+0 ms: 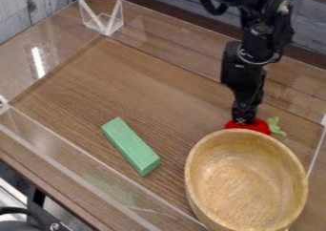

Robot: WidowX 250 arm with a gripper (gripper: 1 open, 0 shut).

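The black robot arm reaches down from the upper right, its gripper [239, 108] open and hanging just above a red object with green leaves [249, 127], which looks like a toy vegetable or fruit. That object lies on the wooden table, right behind the rim of a large tan bowl [245, 182]. The bowl hides part of it. The fingertips are dark and small, close to the top of the red object.
A green block [130, 145] lies at the lower left of the table. A clear plastic V-shaped piece [105, 15] stands at the back left. The middle of the table is clear.
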